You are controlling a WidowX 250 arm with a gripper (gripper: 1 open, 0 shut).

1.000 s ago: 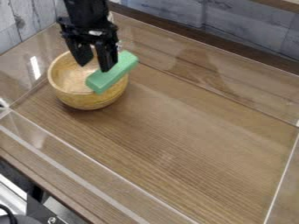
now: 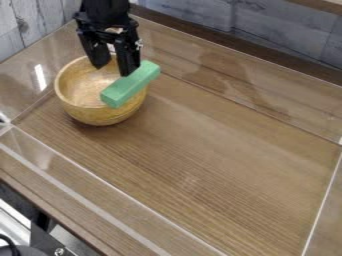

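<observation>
A round yellow bowl [image 2: 83, 97] sits at the upper left of the table. A mint-green rectangular block [image 2: 130, 85] rests in it at a tilt, reaching over its right side. Above the bowl's back part is my black gripper [image 2: 110, 62], pointing down with its fingers apart and nothing visible between them, higher in view than the block.
The wooden table [image 2: 214, 170] is bare to the right and in the front. A pale wall edge runs along the upper left corner, close behind the bowl.
My gripper has moved up and back, away from the green block, which stays in the bowl.
</observation>
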